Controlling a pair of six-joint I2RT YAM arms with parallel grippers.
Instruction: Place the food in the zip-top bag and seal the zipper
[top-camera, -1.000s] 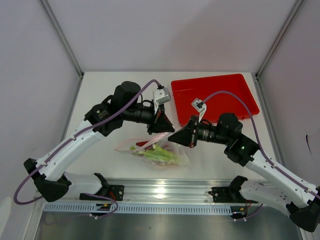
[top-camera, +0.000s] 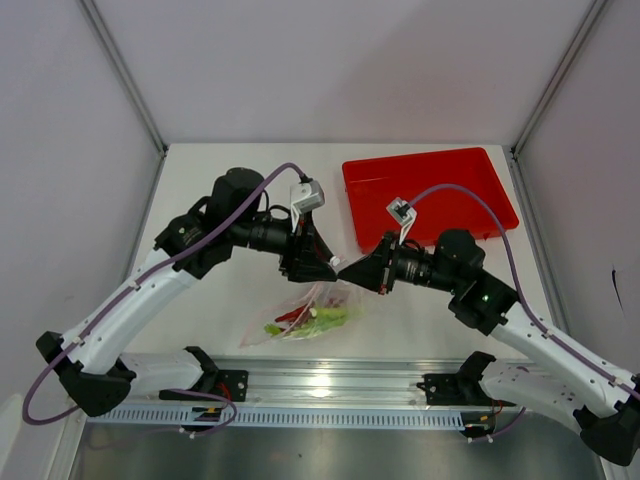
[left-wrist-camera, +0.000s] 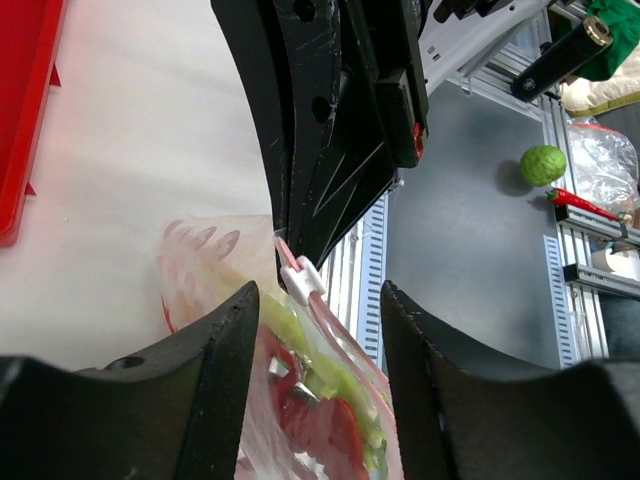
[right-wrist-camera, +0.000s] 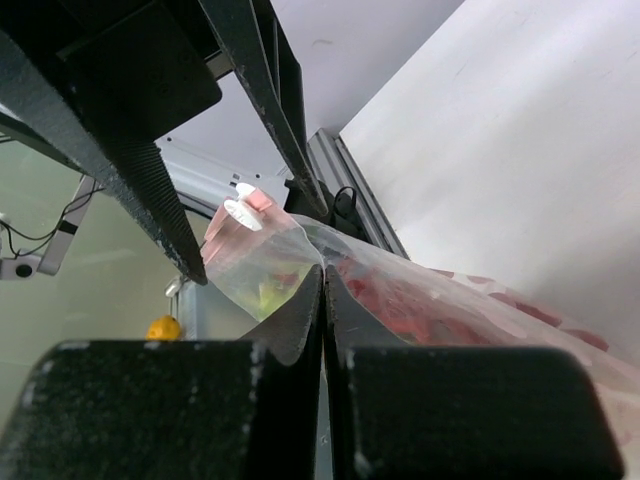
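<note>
The clear zip bag (top-camera: 300, 320) with red and green food inside hangs below both grippers near the table's front centre. Its white slider with pink zipper strip shows between the parted fingers of my left gripper, which stands open around it; in the right wrist view those fingers flank the slider (right-wrist-camera: 244, 212). My right gripper is shut on the top edge of the bag, whose film runs into its fingertips.
A red bin (top-camera: 430, 185) sits at the back right of the white table. The metal rail (top-camera: 320, 370) runs along the front edge. Free table lies to the left.
My left gripper has moved a little left, and its fingers now stand apart at the zipper end. The bag's lower part has swung slightly; the right arm is nearly still.
</note>
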